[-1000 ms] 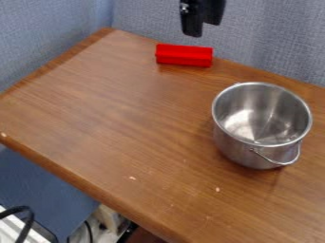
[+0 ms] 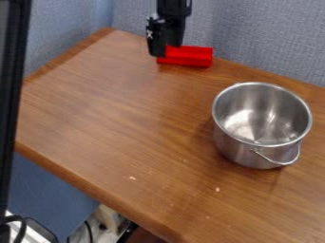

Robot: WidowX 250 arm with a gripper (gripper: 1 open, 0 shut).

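Observation:
My black gripper [image 2: 166,38] hangs at the back of the table, open, its fingers just at the left end of a red block [image 2: 192,57], partly in front of it. The red block lies lengthwise on the wooden table. Whether the fingers touch it is hard to tell. A steel pot [image 2: 260,123] with a wire handle stands at the right.
The wooden table [image 2: 114,123] is clear in its middle and left. Blue-grey padded walls stand behind and to the left. A dark vertical shape runs along the left image edge. Cables lie below the table's front left.
My gripper has moved left and down, from above and right of the red block to its left end. A dark shape has appeared at the left edge.

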